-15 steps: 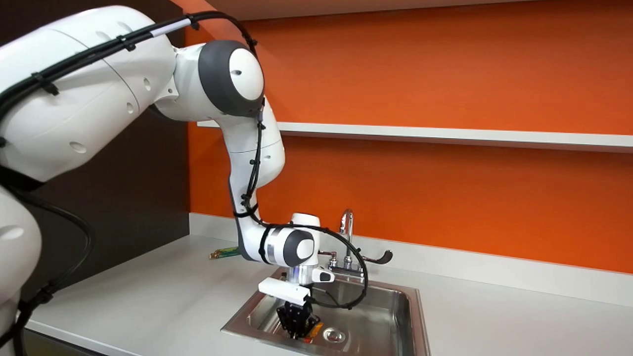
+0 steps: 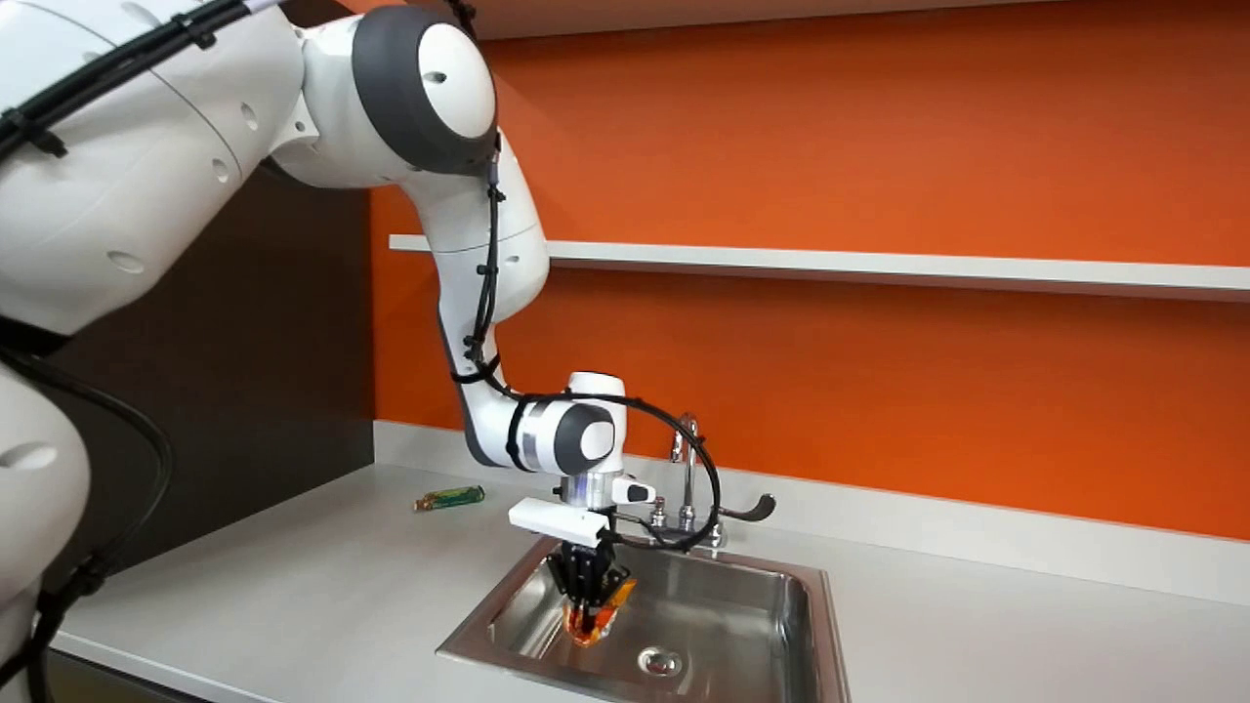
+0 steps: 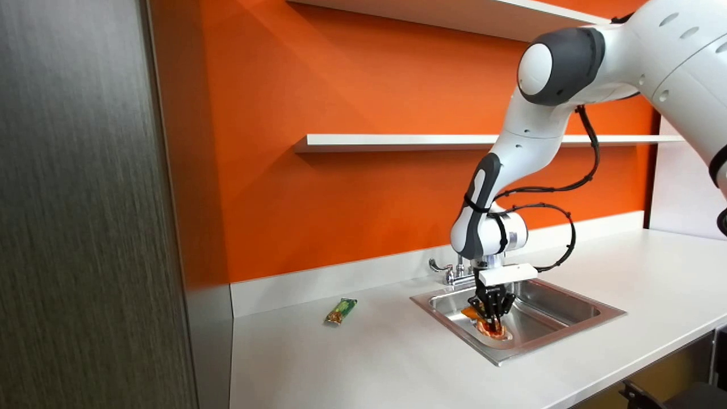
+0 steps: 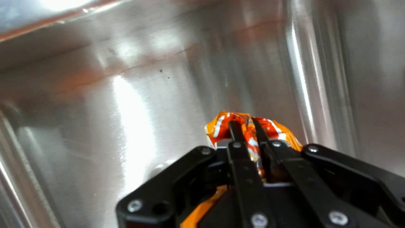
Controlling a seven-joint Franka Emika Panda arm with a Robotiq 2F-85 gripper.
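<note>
An orange and red crinkled packet [image 4: 222,125] is pinched between the two black fingers of my gripper, which is shut on it. In exterior view 1 the gripper [image 2: 589,599] points down over the left part of the steel sink [image 2: 750,586], with the packet [image 2: 589,627] showing below and beside the fingers. Exterior view 2 shows the packet [image 3: 492,330] inside the sink rim too. Much of the packet is hidden by the fingers in the wrist view.
A green packet [image 2: 448,498] lies on the counter [image 2: 293,562] left of the sink. Behind the sink stands a chrome faucet [image 2: 688,469] with a dark-looking lever handle [image 2: 750,510]. A white shelf [image 2: 879,264] runs along the orange wall. The counter right of the sink is clear.
The arm has risen, and the gripper has come up from low in the sink with the orange packet. More of the packet and of the green one on the counter shows now.
</note>
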